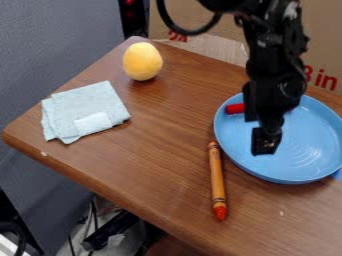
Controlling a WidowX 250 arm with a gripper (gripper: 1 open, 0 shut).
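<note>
My black gripper [266, 135] hangs over the blue plate [297, 157] at the right, its tips low over the plate's left-middle. A red object [235, 108] lies on the plate behind the gripper, partly hidden by it. Whether the fingers are open or shut, or hold anything, I cannot tell. An orange crayon [217, 182] with a red tip lies on the wooden table just left of the plate.
A yellow egg-shaped object [142, 61] stands at the table's back left. A folded pale cloth [83, 112] lies near the left edge. The middle of the table [154, 160] is clear. Cardboard stands behind.
</note>
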